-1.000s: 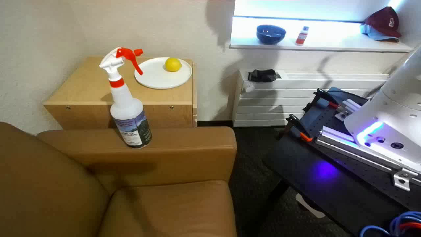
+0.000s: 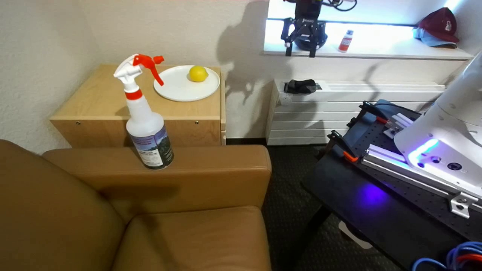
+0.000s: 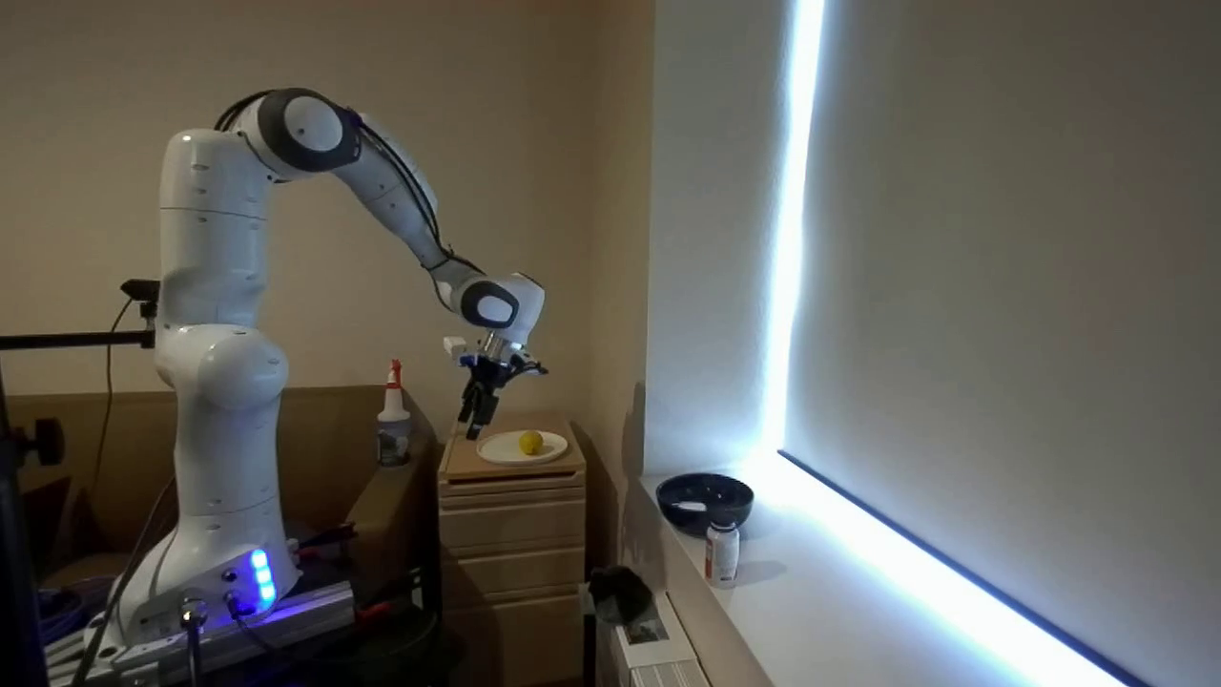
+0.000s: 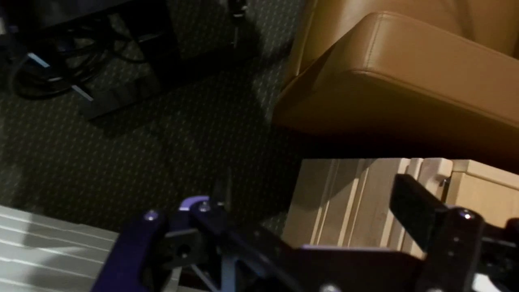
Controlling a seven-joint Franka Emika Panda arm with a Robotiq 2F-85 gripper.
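Note:
In exterior view 1 my gripper (image 2: 300,52) hangs at the top, fingers pointing down and spread apart, with nothing between them. The wrist view shows the gripper open as well, one finger (image 4: 413,209) overlapping the wooden cabinet. A yellow lemon (image 2: 197,73) lies on a white plate (image 2: 178,93) on top of the cabinet (image 2: 104,101). On the sofa arm stands an upright spray bottle (image 2: 145,124), white with a red trigger. Exterior view 2 has the gripper (image 3: 471,430) above and in front of the cabinet, apart from the plate.
A dark bowl (image 3: 687,517) and a small white-and-red bottle (image 3: 722,556) stand on the windowsill (image 3: 790,607). Farther along it lie caps (image 2: 439,26). Below is a white radiator (image 2: 307,117) with a black item (image 2: 301,86) on top. The brown sofa (image 2: 194,180) borders the cabinet.
My gripper has come down into exterior view 1 from above and now partly covers the bowl there. The arm's shadow on the wall has shifted left. The lemon, plate and spray bottle have stayed put.

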